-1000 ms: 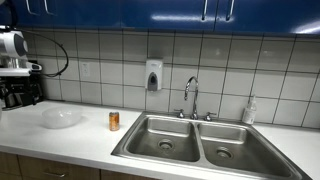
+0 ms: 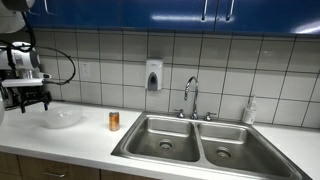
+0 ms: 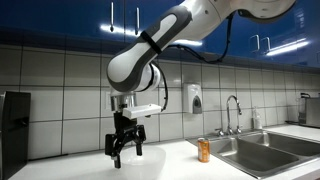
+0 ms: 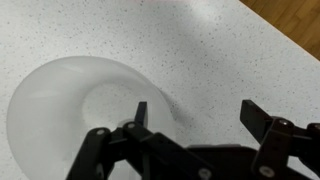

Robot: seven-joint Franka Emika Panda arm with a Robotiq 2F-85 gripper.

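A translucent white bowl (image 4: 45, 110) fills the left of the wrist view, seen from above and empty. In exterior view 1 the same bowl (image 2: 64, 118) rests on the counter at the left. Over the counter hangs my gripper (image 3: 125, 158), pointing down with its fingers apart. In the wrist view the gripper has one finger over the bowl's right rim and the other over bare counter, nothing between them. An orange can (image 2: 114, 121) stands upright to the right of the bowl; in exterior view 2 the can (image 3: 203, 150) is right of the gripper.
A double sink (image 2: 205, 142) with a tall faucet (image 2: 195, 98) lies right of the can. A soap dispenser (image 2: 154, 75) hangs on the tiled wall. A dark box (image 3: 14, 132) stands at the left in exterior view 2. Counter between bowl and can is clear.
In exterior view 1 my gripper has moved rightward from the left edge, nearer the bowl. The bowl and the orange can have stayed where they were.
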